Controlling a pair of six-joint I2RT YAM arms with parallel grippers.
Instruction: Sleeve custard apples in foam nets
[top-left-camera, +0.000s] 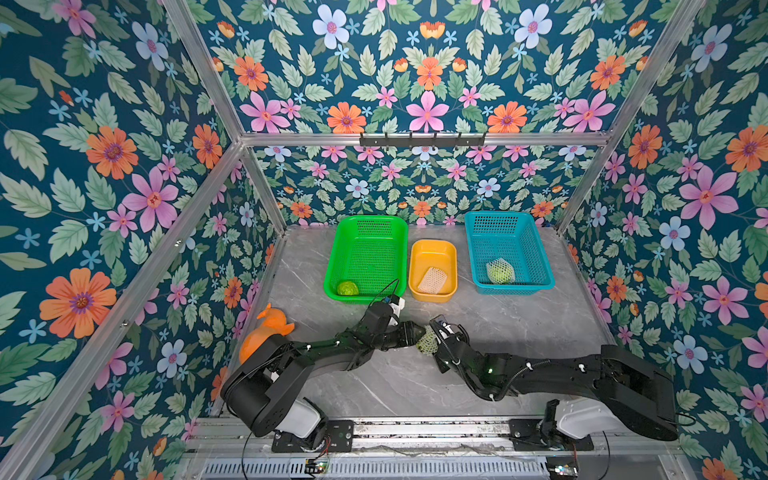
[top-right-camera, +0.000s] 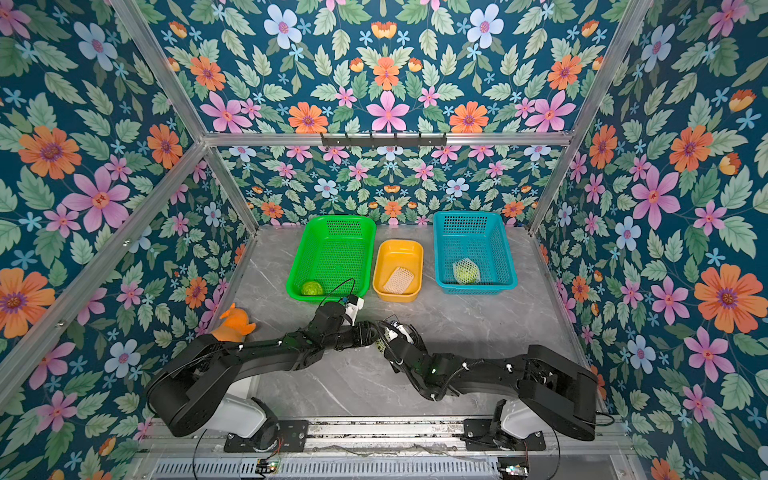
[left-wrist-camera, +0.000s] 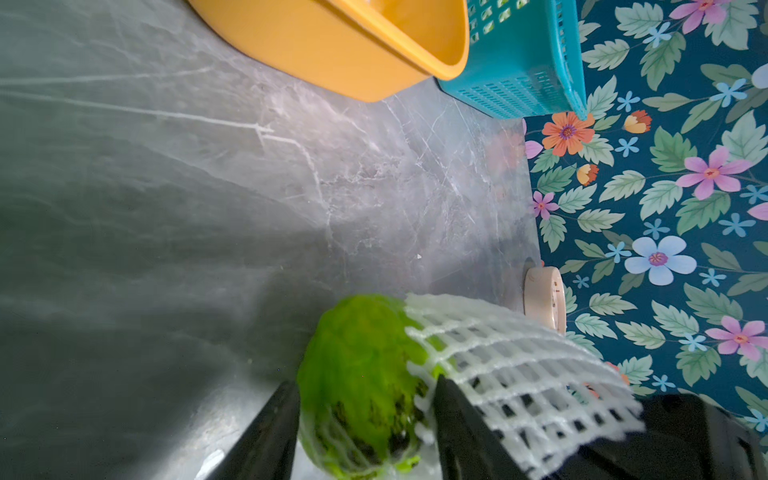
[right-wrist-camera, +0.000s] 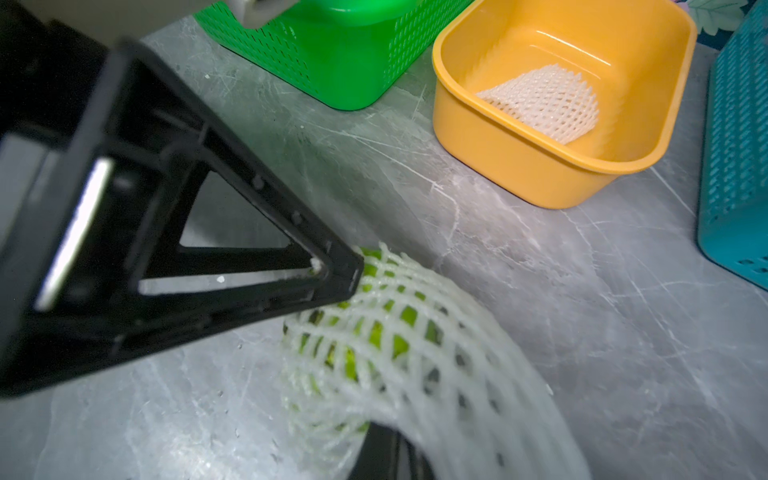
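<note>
A green custard apple (left-wrist-camera: 360, 368) sits low over the table, partly covered by a white foam net (left-wrist-camera: 512, 368). My left gripper has its fingers on either side of the fruit; whether they press it cannot be made out. From the other side, my right gripper is shut, its fingertips hidden under the net's near edge. Mesh covers much of the fruit in the right wrist view, and the net's loose end trails off to the right. Another bare custard apple (top-left-camera: 347, 289) lies in the green basket (top-left-camera: 331, 260).
Pale foam netting (top-left-camera: 433, 280) lies in the yellow tray (top-left-camera: 414, 252) behind the grippers. The blue basket (top-left-camera: 546, 268) holds a netted custard apple (top-left-camera: 501, 271). An orange toy-like object (top-left-camera: 254, 340) stands at the left. Clear tabletop lies at the front and right.
</note>
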